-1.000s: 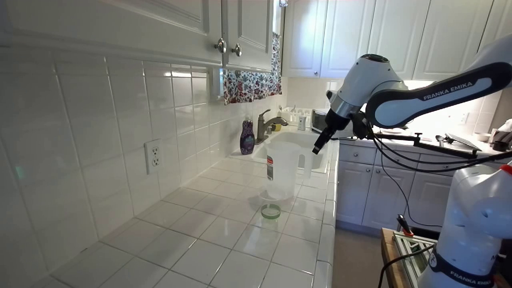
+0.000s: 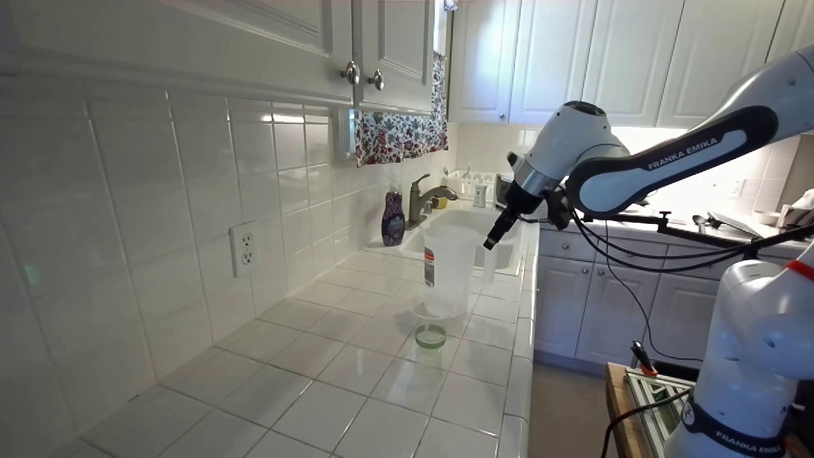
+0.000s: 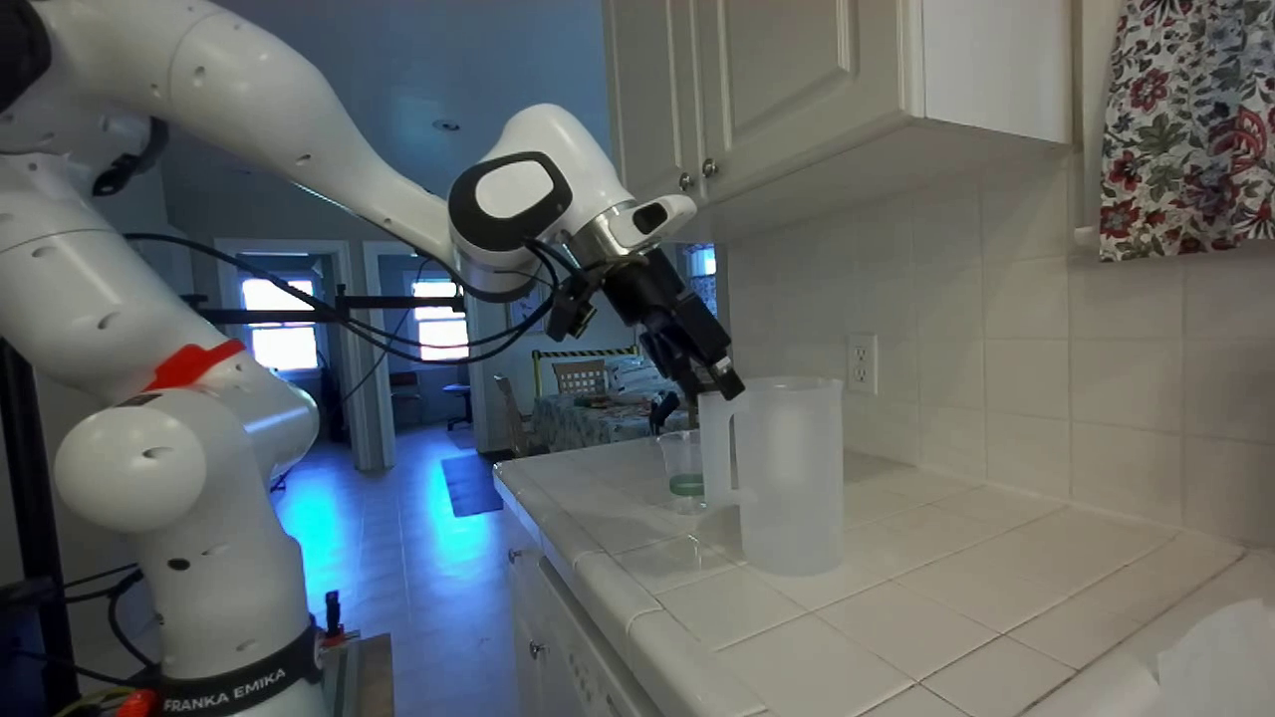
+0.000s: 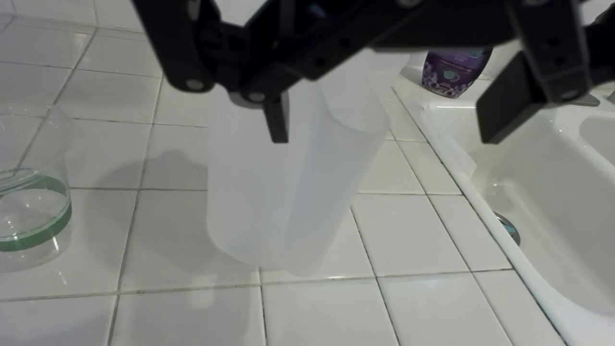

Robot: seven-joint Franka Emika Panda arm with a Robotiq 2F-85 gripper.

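Note:
A translucent white pitcher [image 2: 446, 271] stands upright on the tiled counter, its handle [image 3: 717, 448] facing the arm's side. My gripper is open and tilted down at the top of that handle, with its fingers spread wide. In the wrist view one finger [image 4: 278, 121] overlaps the pitcher, while the other finger [image 4: 507, 101] appears over the sink. Whether either finger touches the handle I cannot tell. A clear plastic cup [image 4: 34, 230] with a green band stands upright close to the pitcher, on the side away from the sink.
Behind the pitcher is the white sink [image 2: 500, 225] with its faucet [image 2: 418, 202]. A purple bottle [image 2: 393, 219] stands by the wall at the sink's corner. Overhead hang cabinets [image 2: 229, 46]. The near counter [image 2: 328, 412] is bare.
In exterior view 1 my gripper has moved left and slightly down, nearer the pitcher, its tip now overlapping the top of the handle. The pitcher and cup have stayed in place.

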